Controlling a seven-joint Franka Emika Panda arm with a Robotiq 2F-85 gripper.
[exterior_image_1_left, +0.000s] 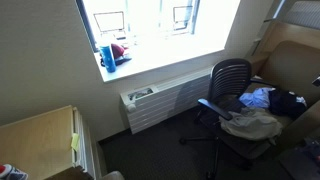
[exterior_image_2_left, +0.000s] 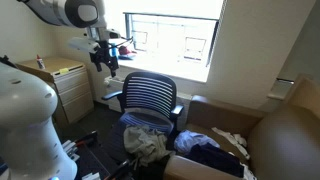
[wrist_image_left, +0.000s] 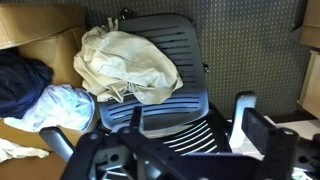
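Note:
My gripper is open, its two fingers spread wide with nothing between them. From the side it appears as a dark gripper (exterior_image_2_left: 112, 66) high at the left, up in the air away from the cloths. Below it in the wrist view, a crumpled cream cloth (wrist_image_left: 125, 65) lies on the seat of a dark office chair (wrist_image_left: 185, 50). On the brown sofa (exterior_image_2_left: 260, 135) beside the chair are a pale blue cloth (exterior_image_2_left: 190, 140), a dark navy cloth (exterior_image_2_left: 215, 157) and a white cloth (exterior_image_2_left: 234, 143).
The chair's tall back (exterior_image_2_left: 148, 93) and armrests (exterior_image_1_left: 214, 109) rise around the seat. A blue bottle (exterior_image_1_left: 107, 58) and a red item (exterior_image_1_left: 118, 50) stand on the windowsill. Under the window runs a white heater (exterior_image_1_left: 165, 102). Dark floor (exterior_image_1_left: 150, 155) lies clear left of the chair.

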